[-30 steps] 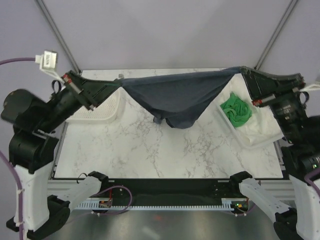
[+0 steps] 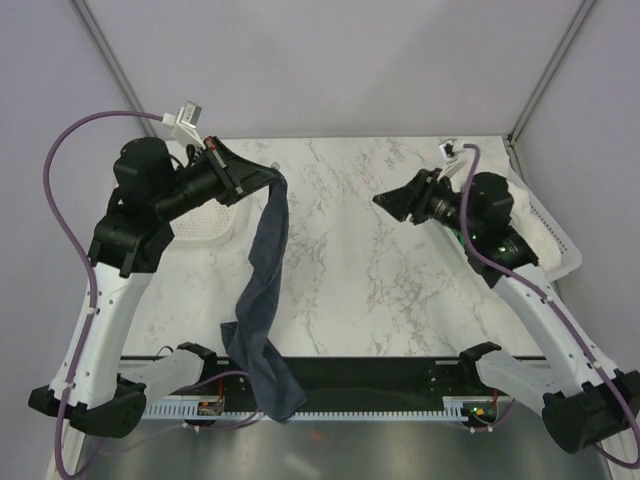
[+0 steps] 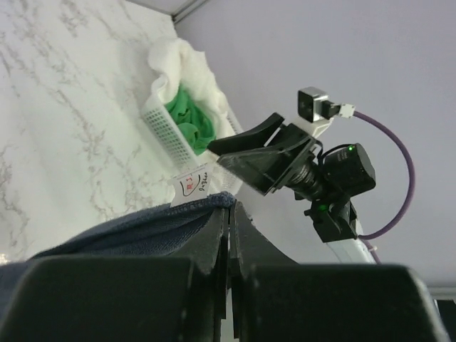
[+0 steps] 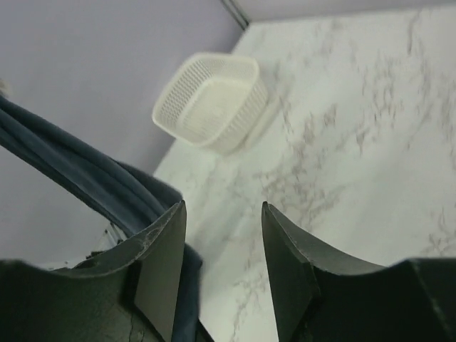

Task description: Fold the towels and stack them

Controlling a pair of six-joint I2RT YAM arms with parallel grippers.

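Observation:
A dark grey towel [image 2: 262, 290] hangs by one corner from my left gripper [image 2: 263, 175], which is shut on it; the cloth droops down over the table's front edge. In the left wrist view the towel [image 3: 157, 228], with a white label, is pinched between the fingers. My right gripper [image 2: 385, 208] is raised over the table at the right, open and empty; in the right wrist view the towel [image 4: 107, 178] hangs to the left of its fingers, apart from them in the top view.
A basket with white cloths [image 2: 540, 240] and a green cloth [image 3: 191, 125] stands at the right, partly under the right arm. An empty white basket [image 2: 205, 228] is at the left. The middle of the marble table [image 2: 350, 290] is clear.
The right gripper has let go of the towel and moved inward from the right. The towel, earlier stretched between both grippers, now hangs vertically from the left one, which has shifted right.

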